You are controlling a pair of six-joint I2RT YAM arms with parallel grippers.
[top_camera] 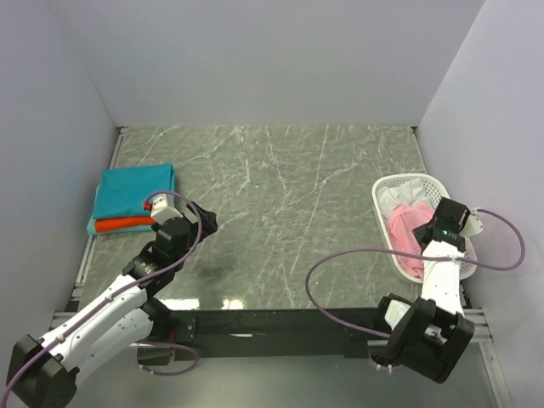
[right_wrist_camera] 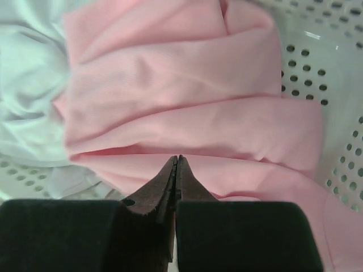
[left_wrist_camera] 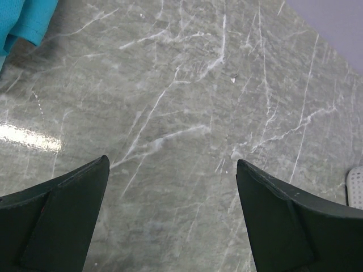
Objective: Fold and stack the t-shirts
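A folded stack with a teal shirt (top_camera: 132, 189) over an orange one (top_camera: 121, 223) lies at the table's left. My left gripper (top_camera: 206, 220) hangs open beside it; in the left wrist view only bare marble lies between its fingers. At the right, a white perforated basket (top_camera: 382, 184) holds a pink shirt (right_wrist_camera: 170, 79) and a white shirt (right_wrist_camera: 28, 85). My right gripper is shut over the pink fabric inside the basket; whether any cloth is between its fingertips does not show.
The middle and back of the marble table (top_camera: 272, 204) are clear. Walls stand close at left, right and back. A purple cable (top_camera: 340, 255) loops from the right arm over the table's front.
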